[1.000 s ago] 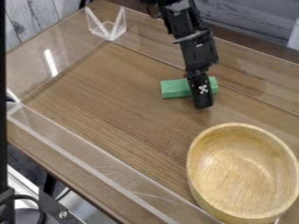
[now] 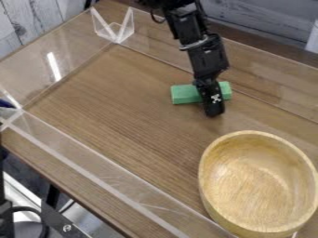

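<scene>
A black gripper (image 2: 211, 100) on a dark arm reaches down from the top of the view to a green block (image 2: 187, 94) lying on the wooden table (image 2: 112, 130). Its lower end covers the right part of the block. Whether the fingers are open or shut, or hold the block, is hidden by the dark body.
A large round tan bowl (image 2: 255, 181) sits at the lower right. A clear plastic object (image 2: 112, 26) is at the upper left. Dark cables lie beyond the table's lower-left edge. The middle and left of the table are clear.
The arm shifts very slightly over the block; the block stays in about the same place.
</scene>
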